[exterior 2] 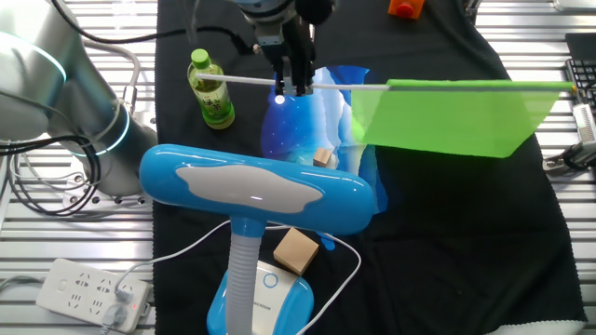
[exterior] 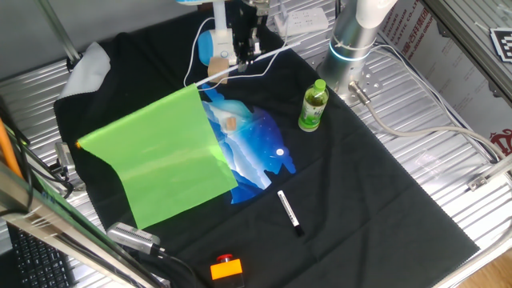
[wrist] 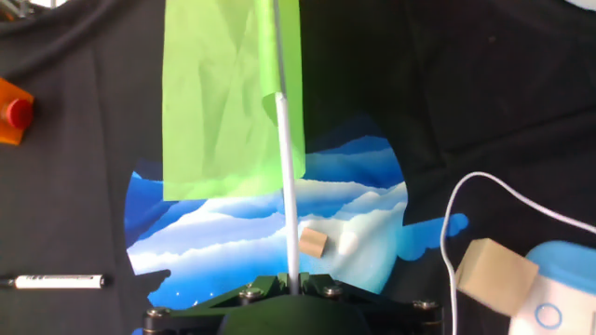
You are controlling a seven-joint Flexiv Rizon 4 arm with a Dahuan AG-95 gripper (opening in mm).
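Note:
A green flag (exterior: 160, 156) on a thin white pole (exterior 2: 352, 87) is held above the table. My gripper (exterior 2: 294, 87) is shut on the pole near its bare end, and a short length sticks out past the fingers toward the bottle. In the wrist view the pole (wrist: 288, 177) runs straight away from my gripper, with the green cloth (wrist: 219, 102) hanging at its far part. Beneath lies a blue and white cloud-patterned sheet (wrist: 265, 223), partly covered by the flag in this view.
A green-capped bottle (exterior: 313, 106) stands near the arm's base. On the black cloth are a marker (exterior: 289, 212), a small wooden block (wrist: 313, 243), a larger block (wrist: 495, 276), a blue-white lamp (exterior 2: 256, 191) and an orange box with red button (exterior: 226, 268).

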